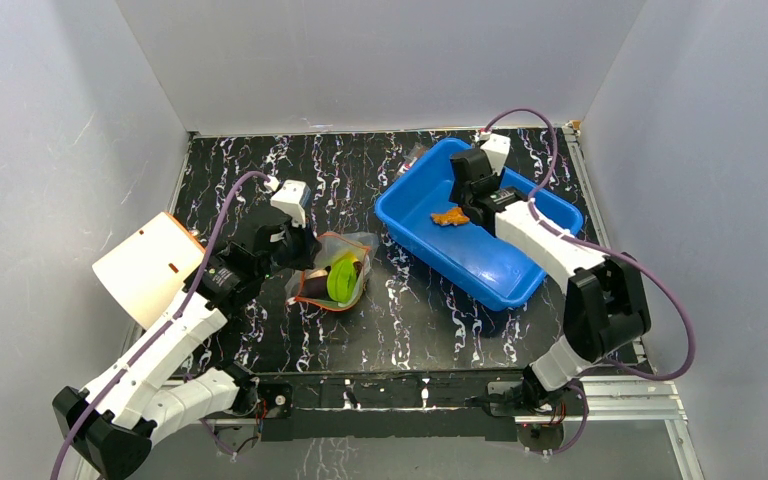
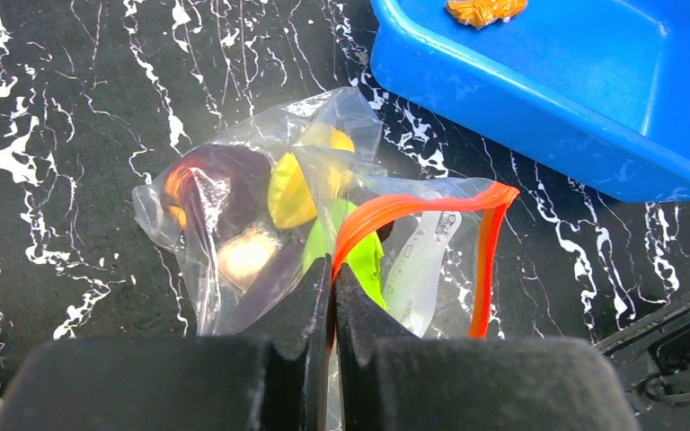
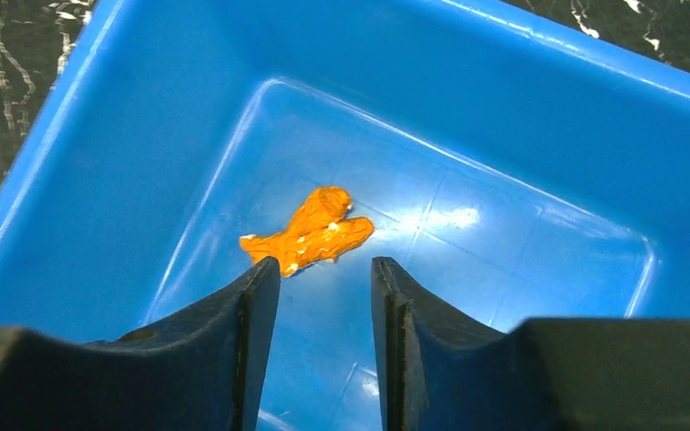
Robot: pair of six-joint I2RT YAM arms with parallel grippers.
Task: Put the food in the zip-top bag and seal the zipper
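The clear zip bag with an orange zipper holds dark, yellow, green and pale food pieces. My left gripper is shut on the zipper edge, holding that side of the bag. An orange piece of food lies on the floor of the blue bin. My right gripper is over the bin, part open, with nothing between its fingers; the orange piece lies just beyond the fingertips in the right wrist view.
A pale board leans at the far left. A small packet is partly visible behind the bin. Dark table is clear behind and in front of the bag. Grey walls enclose the sides and back.
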